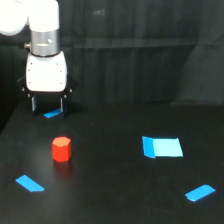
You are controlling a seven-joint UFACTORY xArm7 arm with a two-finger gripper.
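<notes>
My white gripper (47, 100) is at the upper left, held above the dark table, its fingers pointing down and apart with nothing visible between them. A red block (61, 149) stands on the table below it and slightly to the right. Right of centre lies a light blue square (168, 147) with a darker blue strip (148, 147) along its left side.
Short blue tape pieces lie at the front left (29, 183), front right (200, 192) and under the gripper (53, 114). A black curtain (140, 50) hangs behind. The middle of the table (110, 180) is clear.
</notes>
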